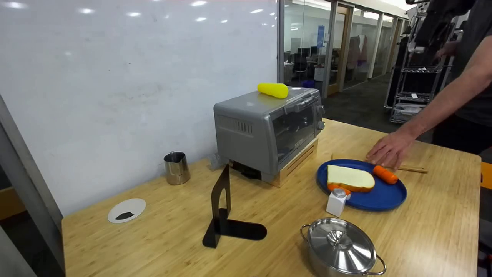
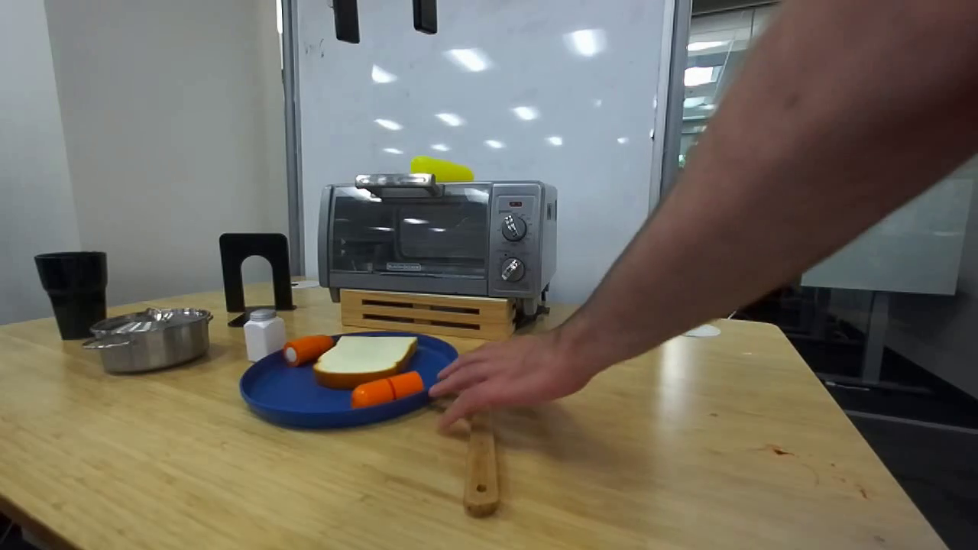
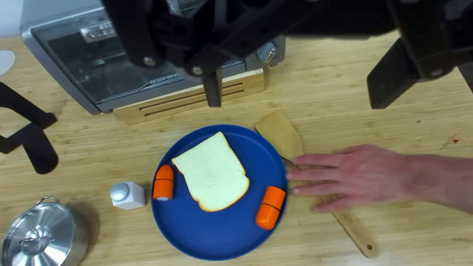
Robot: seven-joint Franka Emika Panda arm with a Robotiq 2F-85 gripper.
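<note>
My gripper stands open high above the table, its two dark fingers wide apart and nothing between them. In exterior view 2 only its fingertips (image 2: 346, 20) show at the top edge. Below it in the wrist view lies a blue plate (image 3: 208, 239) bearing a bread slice (image 3: 214, 173) and two orange carrot pieces, one at the left (image 3: 164, 182) and one at the right (image 3: 270, 207). A wooden spatula (image 3: 354, 232) rests beside the plate. A person's hand (image 3: 359, 177) reaches over the spatula and hides its middle; whether it grips the handle I cannot tell.
The toaster oven (image 1: 244, 124) stands shut at the back with a yellow object (image 1: 273, 90) on top. A lidded pot (image 1: 342, 247), white shaker (image 1: 336, 203), black bookend (image 1: 230, 226) and metal pitcher (image 1: 177, 168) stand around. The person's arm (image 2: 697, 211) crosses the right side.
</note>
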